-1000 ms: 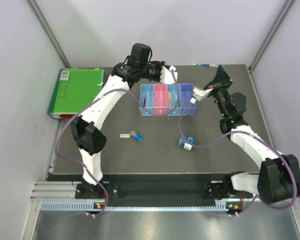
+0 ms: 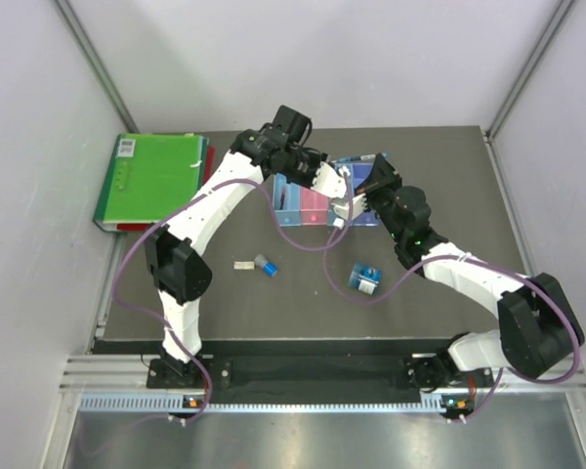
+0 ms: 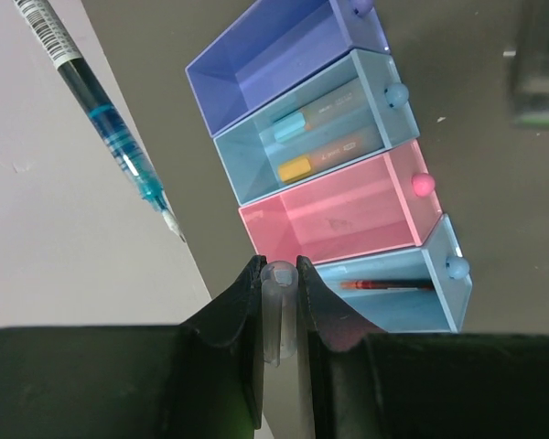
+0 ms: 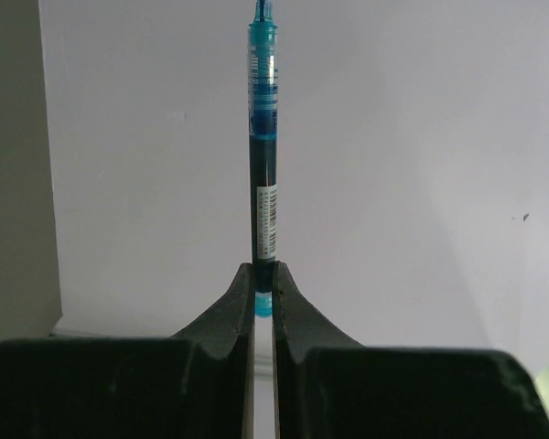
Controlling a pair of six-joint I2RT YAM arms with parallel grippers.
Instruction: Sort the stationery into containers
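My left gripper is shut on a small translucent tube (image 3: 280, 311), which looks like a pen cap. The blue pen (image 4: 263, 165) is clamped near its rear end by my right gripper, its bare writing tip pointing away. In the left wrist view that tip angles down toward the bins, apart from the tube. Below stand a purple bin (image 3: 265, 64), a light blue bin (image 3: 242, 155) with an orange-capped and a teal-capped marker, an empty pink bin (image 3: 348, 215), and another light blue bin (image 3: 444, 274) holding a red pen (image 3: 375, 284).
A blue-and-clear cup (image 2: 364, 278) lies front right of centre. An eraser-like block (image 2: 244, 265) and a small blue-ended item (image 2: 266, 265) sit at front left. A green folder (image 2: 151, 181) fills the back left. Purple cables loop over the table.
My right gripper has moved left with the pen, from right of the bins to above them near the left gripper. The left gripper has shifted slightly right and toward the front.
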